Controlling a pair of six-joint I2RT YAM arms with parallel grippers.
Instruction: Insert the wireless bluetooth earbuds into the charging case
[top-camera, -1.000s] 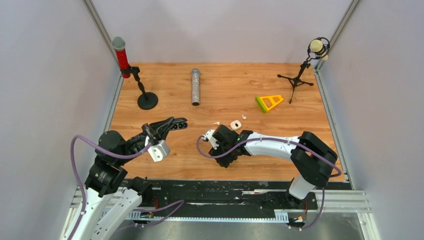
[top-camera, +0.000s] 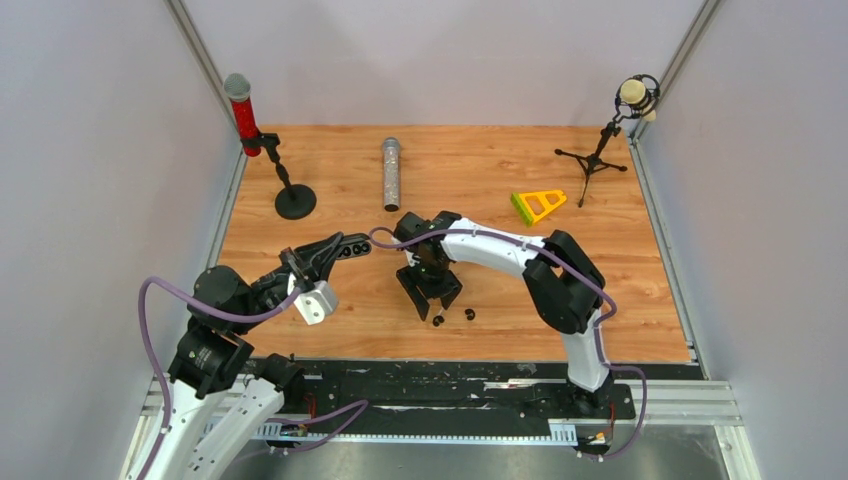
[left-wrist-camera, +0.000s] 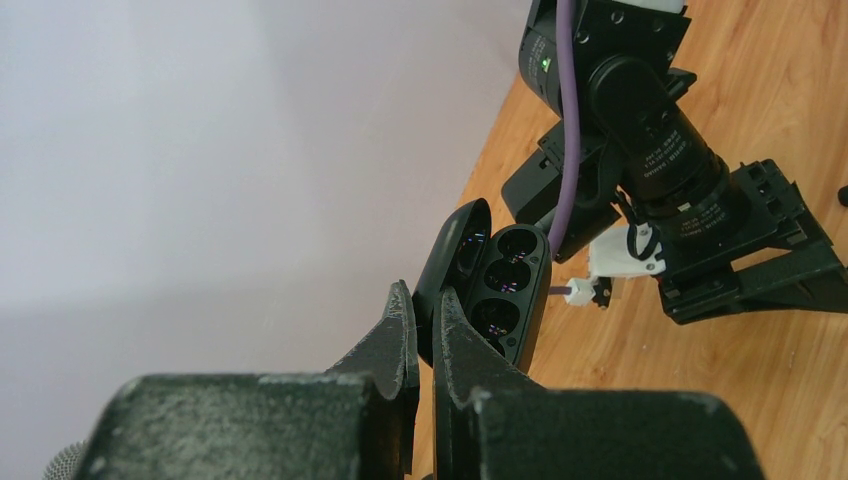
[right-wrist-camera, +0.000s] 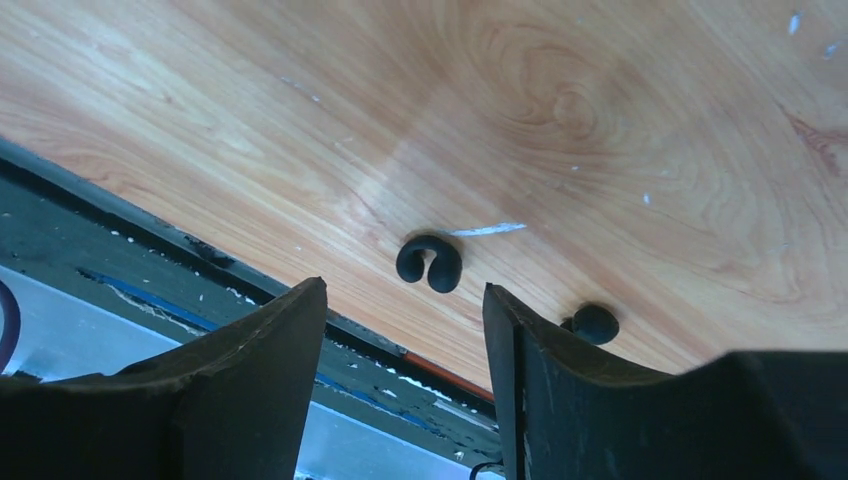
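Note:
The black charging case (top-camera: 354, 250) is up in the air at the tip of my left gripper; its lid is open and several dark round wells show. The left fingers are shut at the case's near end. Low over the wood, my right gripper is open with its fingertips apart. Between and beyond them lies one black earbud (right-wrist-camera: 443, 265); a second black earbud (right-wrist-camera: 596, 324) lies to the lower right in the right wrist view. Both also show in the top view, near the table's front.
A silver microphone (top-camera: 391, 175), a red microphone on a stand (top-camera: 246, 120), a yellow wedge (top-camera: 540, 205) and a microphone tripod (top-camera: 598, 160) stand or lie toward the back. The table's front edge (right-wrist-camera: 150, 220) runs close by the earbuds. The white pieces seen earlier are hidden behind the right arm.
The right arm has swung up and back toward the table's middle, uncovering the black earbuds and covering the white case and buds. The left arm has barely moved.

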